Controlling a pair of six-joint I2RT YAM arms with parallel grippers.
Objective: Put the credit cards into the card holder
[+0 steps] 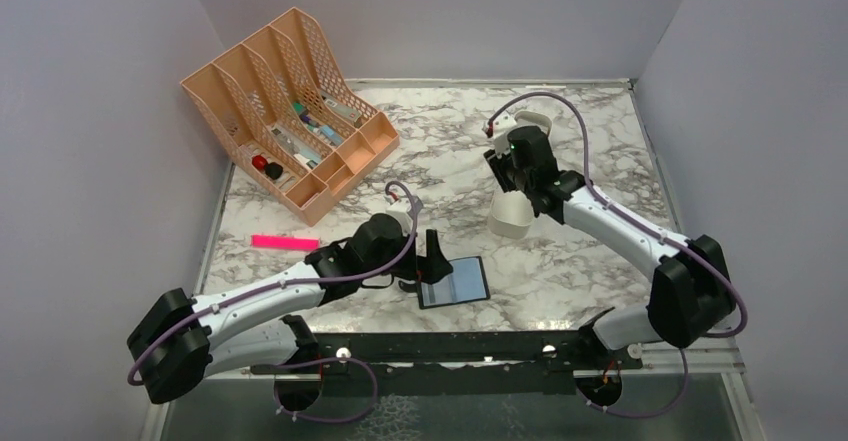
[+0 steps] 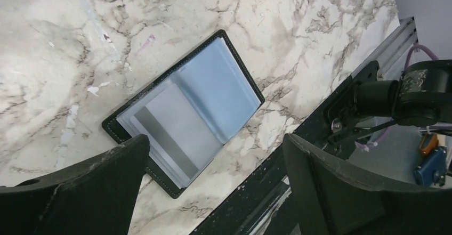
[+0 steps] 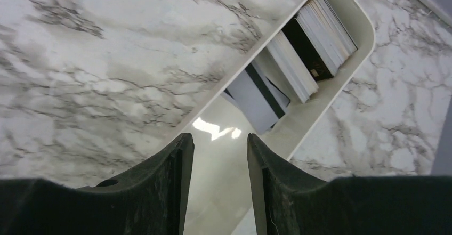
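Note:
The card holder (image 2: 197,104) lies spread open on the marble table, black-edged, with clear sleeves; a card with a grey stripe (image 2: 168,134) sits in its left sleeve, and the right side looks blue. Above it my left gripper stands open, nothing between its fingers. In the right wrist view a long white tray (image 3: 314,126) holds several cards upright in a row (image 3: 325,32), and a white card with a dark stripe (image 3: 258,99) leans toward the tray's empty end. My right gripper is over that empty end, open and holding nothing.
A peach slotted organizer (image 1: 310,196) with small items stands at the back left. A bright pink bar (image 1: 284,243) lies in front of it. Clear marble (image 1: 440,151) stretches between organizer and tray. Walls enclose the back and sides.

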